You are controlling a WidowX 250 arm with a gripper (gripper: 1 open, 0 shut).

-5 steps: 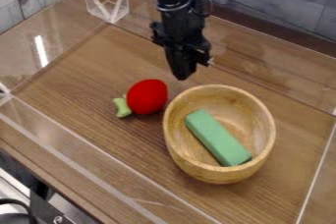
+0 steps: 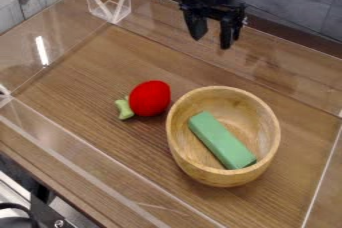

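My gripper [image 2: 211, 30] is at the top centre of the camera view, high on the wooden table, open with nothing visible between its fingers. Below it, a wide tan bowl [image 2: 254, 112] holds a green block [image 2: 222, 140] lying diagonally. A red object [image 2: 150, 98] with a light green tip lies left of the bowl, touching nothing else that I can see.
The wooden table [image 2: 80, 132] is mostly clear around the gripper and on the left. A pale wire-like item at the left edge is too unclear to name.
My gripper has moved back and to the right, away from the red object and bowl, which have stayed in place.
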